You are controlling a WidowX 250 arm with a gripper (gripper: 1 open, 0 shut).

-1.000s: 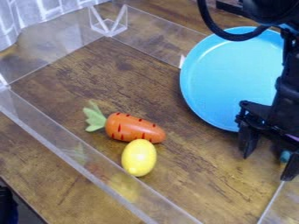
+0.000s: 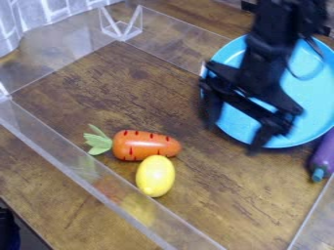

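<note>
A blurred black gripper (image 2: 244, 115) hangs over the blue plate (image 2: 236, 51) at the right, its two fingers apart. An orange toy carrot (image 2: 144, 145) with green leaves lies left of centre on the wooden surface, and a yellow lemon (image 2: 155, 176) sits just in front of it. A purple eggplant (image 2: 325, 154) lies at the right edge, beside the plate and partly out of frame.
Clear plastic walls (image 2: 120, 25) border the wooden surface (image 2: 92, 83) at the back, left and front. The wood at the upper left and in the lower middle is bare.
My gripper has moved up and left from the lower right onto the plate's area, uncovering the eggplant. The lemon looks unmoved, but the carrot has turned slightly.
</note>
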